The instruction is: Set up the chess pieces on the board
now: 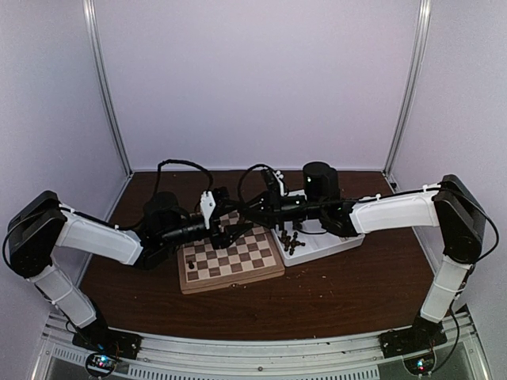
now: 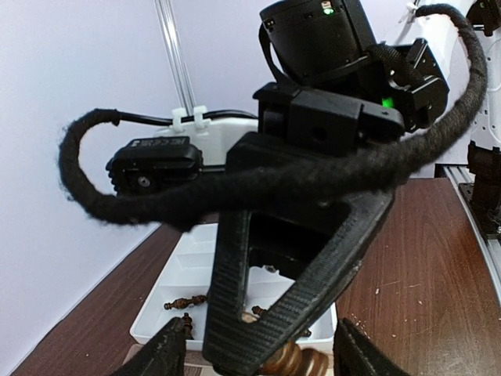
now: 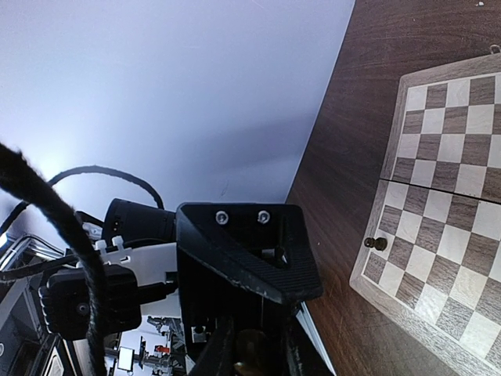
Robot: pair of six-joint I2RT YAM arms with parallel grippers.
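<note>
A brown chess piece [image 2: 293, 360] is clasped by my right gripper [image 1: 244, 212], above the chessboard [image 3: 470, 274]. In the right wrist view it shows low and dark between the fingers. My left gripper [image 1: 238, 225] faces the right one, its fingers [image 2: 159, 354] on either side of the right fingertips and the piece, with a gap still showing. The left fingers do not touch the piece. One dark piece [image 3: 380, 244] stands near the board's edge. Several dark pieces [image 1: 291, 242] lie in the white tray [image 1: 337, 248].
Both arms cover the back of the board in the top view. The tray sits against the board's right side. Bare brown table [image 1: 348, 293] is clear in front and to the right. Pale walls stand close behind and at the sides.
</note>
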